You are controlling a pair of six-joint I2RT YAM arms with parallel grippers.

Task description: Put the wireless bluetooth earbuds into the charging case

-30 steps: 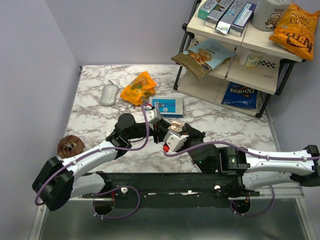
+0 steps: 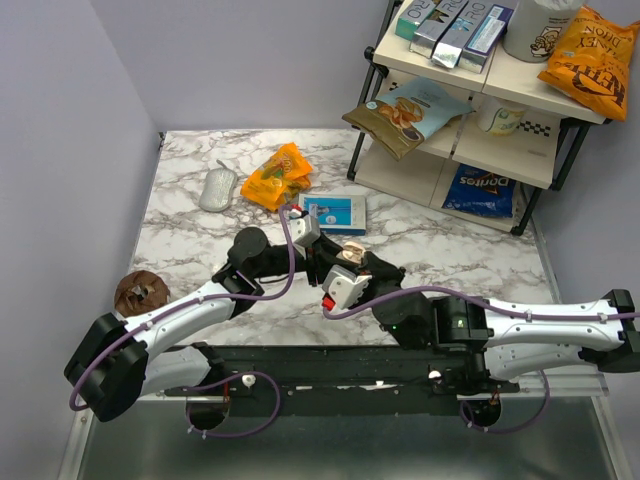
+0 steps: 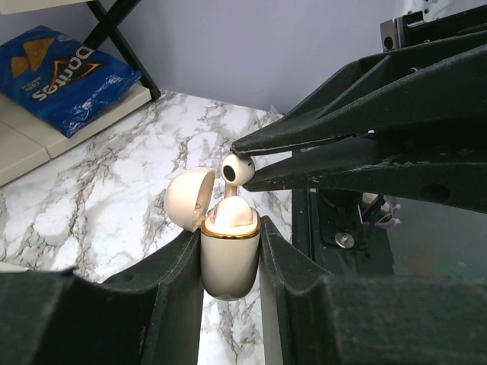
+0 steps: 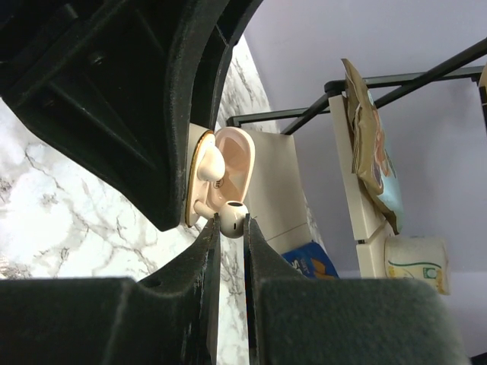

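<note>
My left gripper is shut on the white, gold-rimmed charging case point(image 3: 228, 268), which is held above the table with its lid point(image 3: 188, 199) open. One rounded white earbud point(image 4: 211, 163) rests inside the case. The other earbud point(image 4: 233, 219) stands out from the case opening, its stem pointing into it. The tips of my right gripper are at the outer end of this earbud point(image 3: 236, 170), one on either side. Whether they grip it or have let go does not show clearly. In the top view both grippers meet mid-table and mostly hide the case point(image 2: 352, 252).
A blue box point(image 2: 337, 214), an orange bag point(image 2: 278, 178) and a grey pouch point(image 2: 217, 188) lie farther back. The shelf point(image 2: 430, 185) with snack bags stands at the back right. Marble table point(image 2: 295, 320) shows bare around the grippers.
In the top view my right gripper and wrist have shifted slightly left and toward the front edge. The left arm and case look nearly unmoved.
</note>
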